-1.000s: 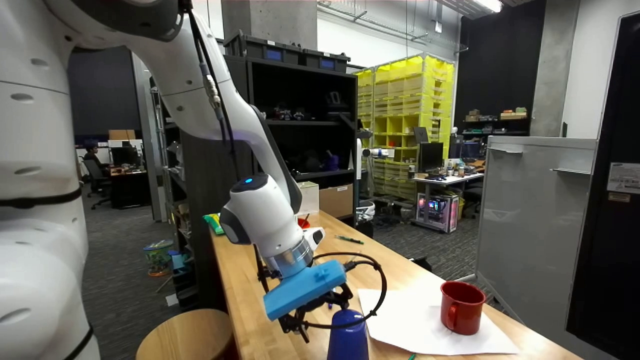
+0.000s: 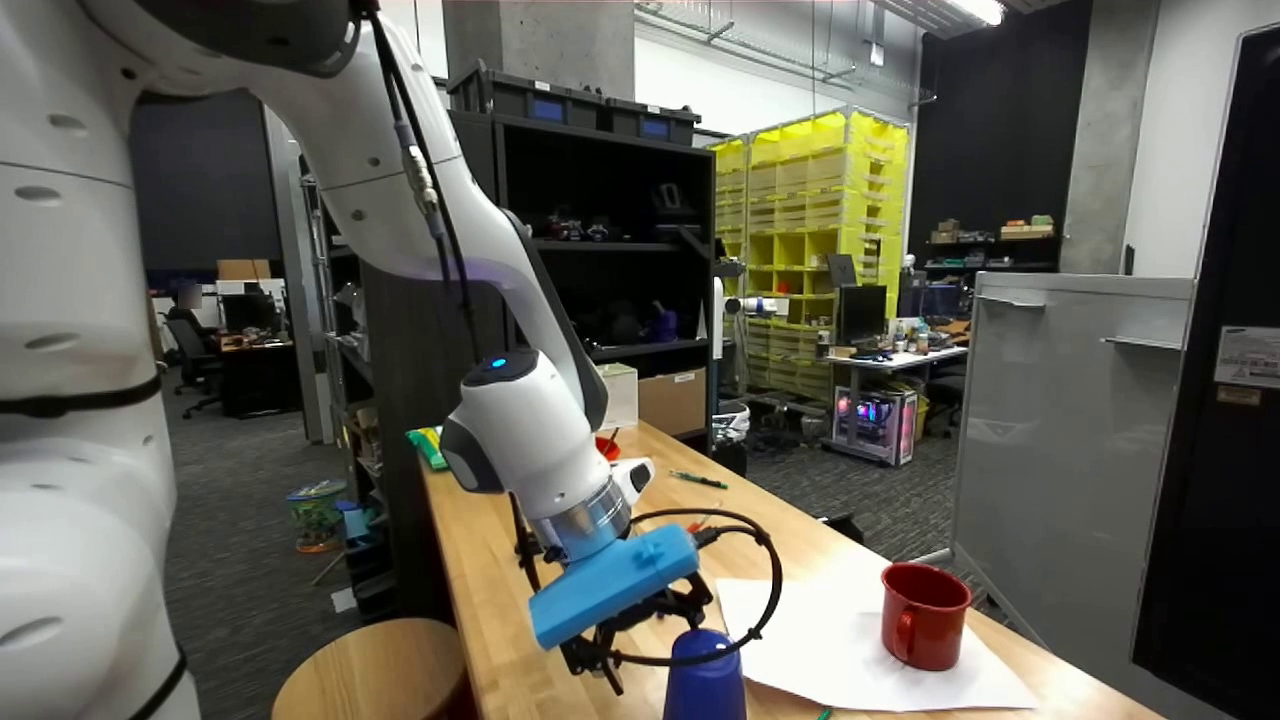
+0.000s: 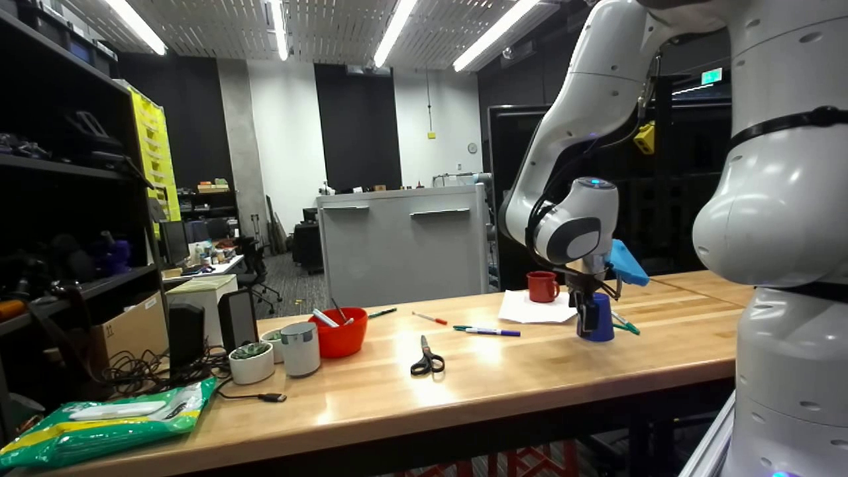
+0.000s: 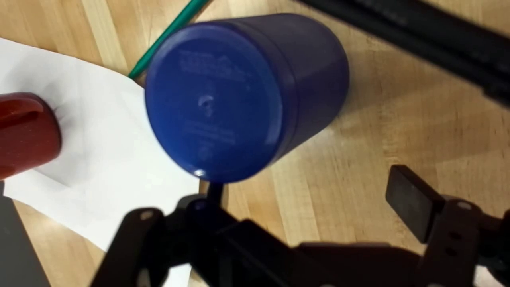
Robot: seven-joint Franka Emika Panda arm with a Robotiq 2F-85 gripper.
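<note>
A blue cup stands upside down on the wooden table, its base facing the camera in the wrist view. My gripper is open, with bare tabletop showing between its fingers. The left fingertip is close to the cup's lower edge in that view, partly hidden; whether it touches cannot be told. In exterior view 2 the gripper's dark fingers hang low, directly in front of the blue cup. A red mug stands upright on a white sheet of paper beside the cup.
A green pen lies close beside the blue cup. Scissors, a purple-blue marker and a red pen lie further along the table. A red bowl stands near a grey mug. A cable loop surrounds the gripper.
In exterior view 1 the blue cup has shifted slightly right and down. The gripper has moved a little in the same direction. The red mug and paper have not moved.
</note>
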